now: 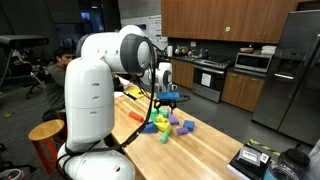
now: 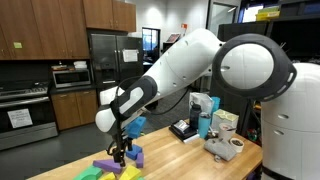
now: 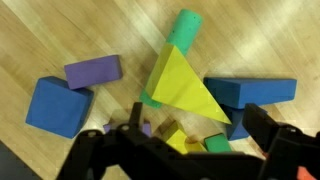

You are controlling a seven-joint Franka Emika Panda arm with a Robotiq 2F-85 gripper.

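My gripper stands open in the wrist view, its two dark fingers apart at the lower edge of the picture. Past the fingertips is a large yellow triangular block (image 3: 184,85), resting over a green piece that is mostly hidden. A green cylinder (image 3: 185,30) lies above it. To the left are a purple block (image 3: 93,71) and a blue cube (image 3: 58,106); a long blue block (image 3: 250,92) is on the right. Smaller yellow (image 3: 175,137) and green pieces are partly covered near the fingers. In exterior view 1 the gripper (image 1: 166,103) is over the block cluster.
The wooden table (image 1: 195,155) is clear towards the front right. A black-and-white device (image 1: 250,160) and dark round containers (image 1: 292,160) occupy its right end. A red stool (image 1: 46,132) stands left of the arm.
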